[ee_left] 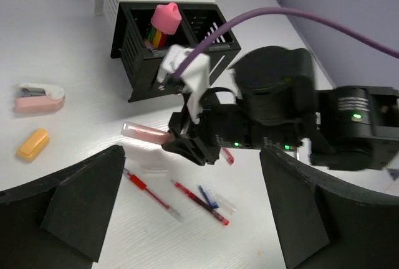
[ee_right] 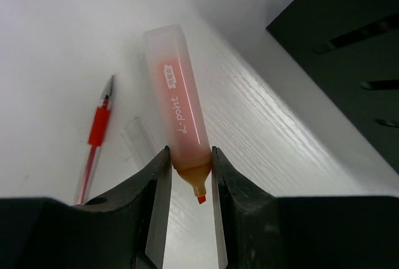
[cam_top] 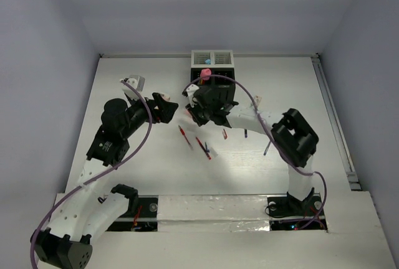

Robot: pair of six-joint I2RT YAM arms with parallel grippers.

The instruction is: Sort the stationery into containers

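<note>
My right gripper is shut on a translucent pink highlighter (ee_right: pixel 174 94) with an orange end, held over the table before the black container (ee_left: pixel 140 63). My left gripper stands open with nothing between its fingers, pointing at the right one from the left. Red pens (ee_left: pixel 149 191) (ee_left: pixel 202 203) and a blue pen (ee_left: pixel 207 196) lie below the grippers. A pink stapler (ee_left: pixel 38 102) and an orange piece (ee_left: pixel 32 144) lie at the left in the left wrist view.
A white container (cam_top: pixel 212 57) with a blue item stands behind the black one, which holds pink and coloured items. More pens (cam_top: pixel 267 147) lie at the right. The front of the table is mostly clear.
</note>
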